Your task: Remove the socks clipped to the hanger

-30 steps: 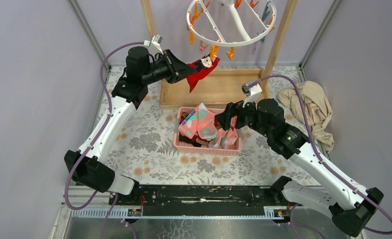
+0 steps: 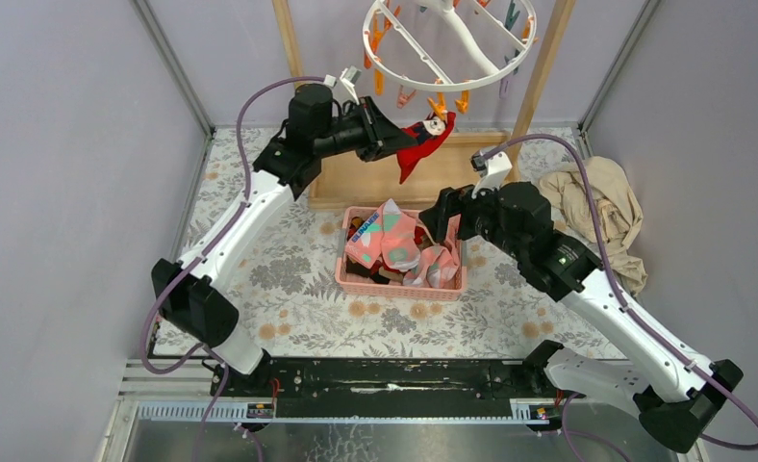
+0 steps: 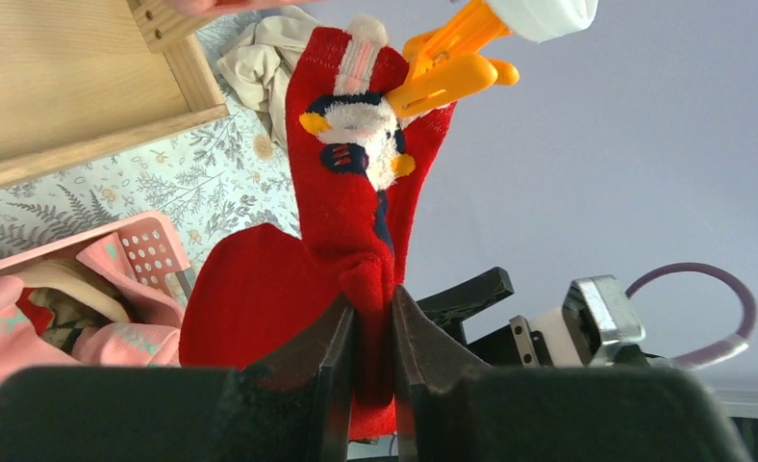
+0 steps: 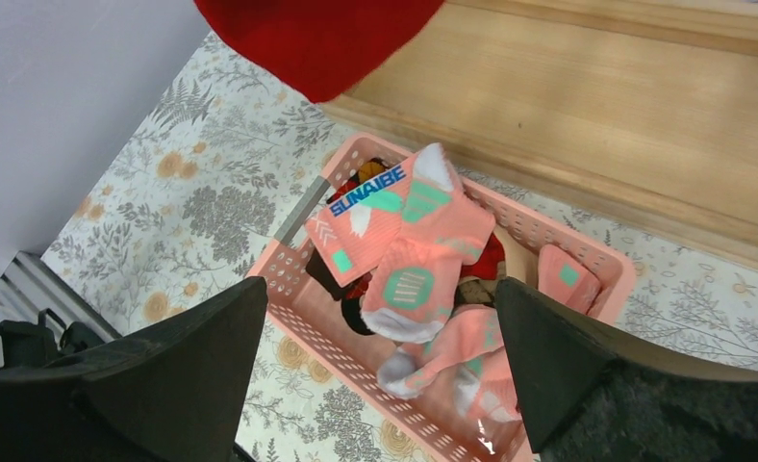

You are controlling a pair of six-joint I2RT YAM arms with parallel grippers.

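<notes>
A red patterned sock [image 2: 418, 152] [image 3: 260, 289] hangs from an orange clip [image 3: 441, 82] on the white ring hanger [image 2: 408, 85]. My left gripper [image 2: 394, 142] is shut on the sock's fabric below the clip. My right gripper [image 2: 439, 218] stands open over the pink basket [image 2: 356, 282] [image 4: 327, 348], with nothing between its fingers. The basket holds several pink and dark socks [image 4: 409, 279]. The red sock's lower part also shows at the top of the right wrist view.
A wooden tray [image 2: 356, 183] on the hanger's frame lies behind the basket. A crumpled beige cloth [image 2: 596, 202] is at the right. Grey walls [image 2: 96, 192] bound both sides.
My left gripper has moved right with the red sock in it, and the clip holding the sock has shifted right along with the ring. The right arm is almost unchanged.
</notes>
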